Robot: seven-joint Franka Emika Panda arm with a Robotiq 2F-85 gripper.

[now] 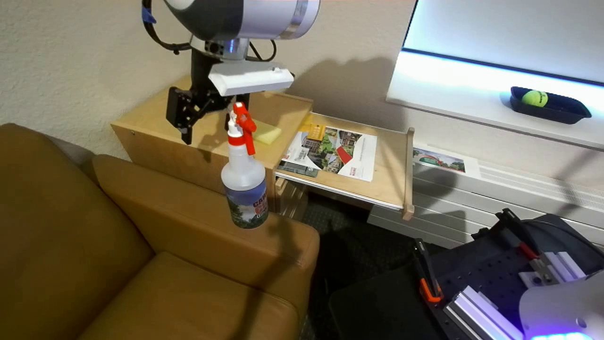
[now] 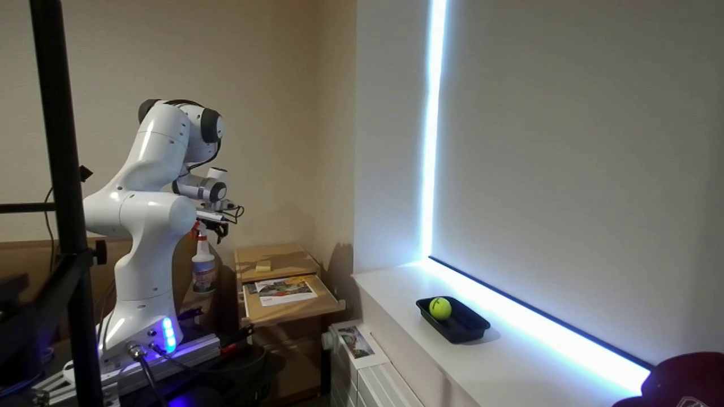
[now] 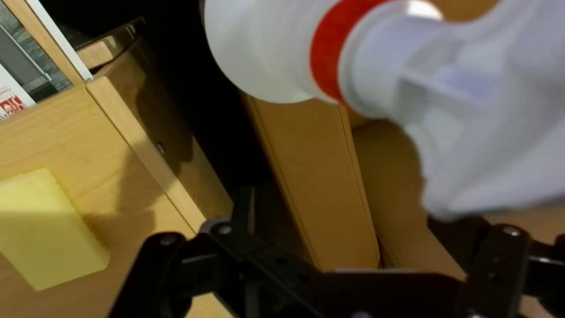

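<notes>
A spray bottle [image 1: 243, 175] with a white body, red collar and red trigger appears upright on the brown sofa's armrest [image 1: 187, 192]. Its printed label faces exterior view 1. Behind and above the bottle's head, my gripper [image 1: 213, 122] stands open, its black fingers wide apart. In the wrist view the bottle's white neck and head [image 3: 466, 95] loom close, off to the upper right of the open gripper. Nothing shows between the fingertips there. Exterior view 2 has the bottle [image 2: 203, 264] below the gripper, whose fingers are too small to read.
On the wooden cabinet lies a yellow sponge [image 3: 53, 228]. The cabinet's drawer [image 1: 390, 170] is pulled out, holding a printed sheet [image 1: 362, 156] and a yellow item [image 1: 315, 132]. A black tray [image 2: 468, 325] with a tennis ball [image 2: 440, 308] rests on the windowsill.
</notes>
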